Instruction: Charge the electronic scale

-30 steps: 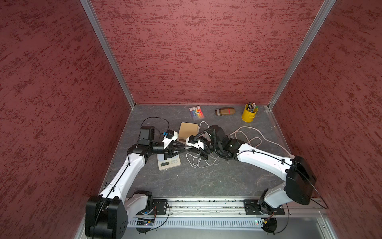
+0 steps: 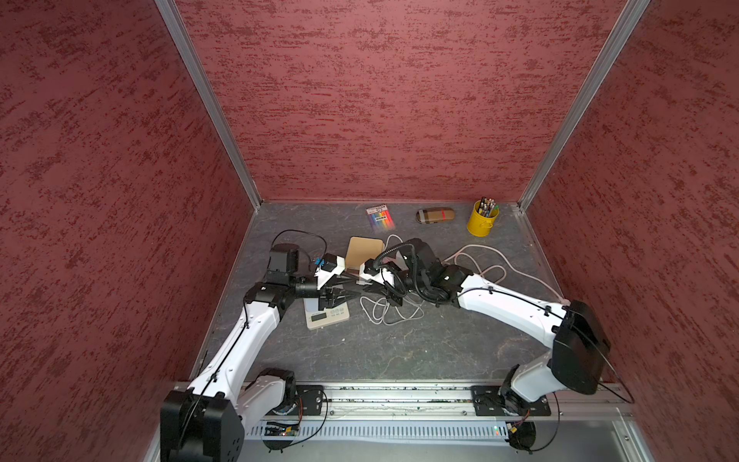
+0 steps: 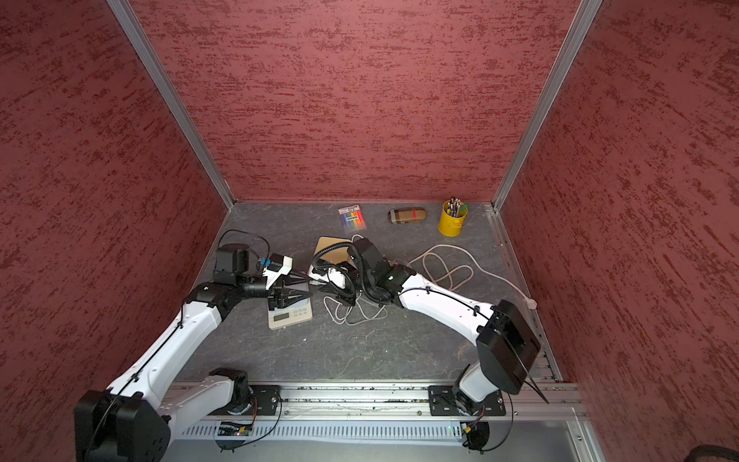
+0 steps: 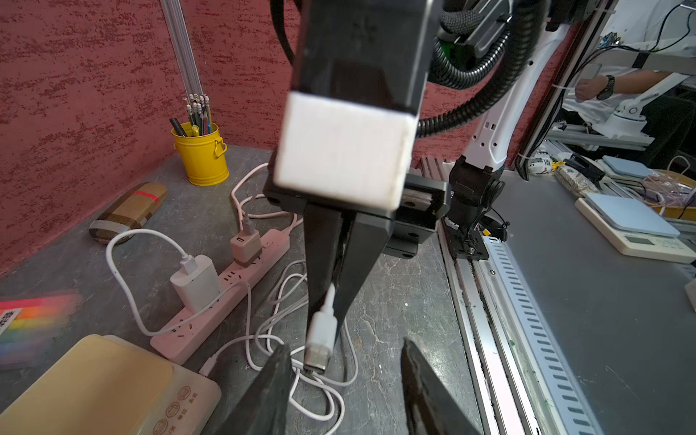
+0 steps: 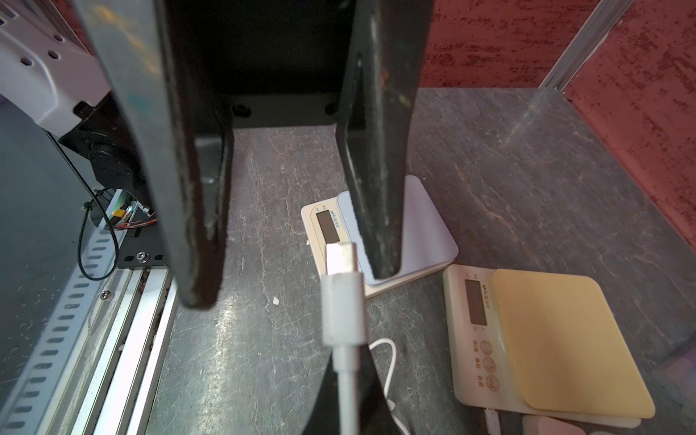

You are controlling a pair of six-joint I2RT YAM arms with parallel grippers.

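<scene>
A white cable connector (image 4: 321,335) with a bare metal tip points out of my right gripper, which is shut on the cable just behind it. Facing it, my left gripper stands open, its two fingers spread to either side of the metal tip with nothing gripped. One scale with a pale blue plate (image 5: 427,224) lies on the table below the left gripper. The second scale, with a yellow plate (image 5: 572,340), sits farther back; a white cable end (image 4: 208,366) meets its side, though whether it is seated cannot be told.
Behind the hands lies a pink power strip (image 4: 210,301) with two chargers. Loose white cable (image 4: 311,406) coils on the table beneath. A brown case (image 2: 435,215), a colourful pack (image 2: 380,217) and a yellow pencil bucket (image 2: 480,223) line the back. The front table is clear.
Over the last second the left arm has drawn slightly leftward. The right arm has barely moved.
</scene>
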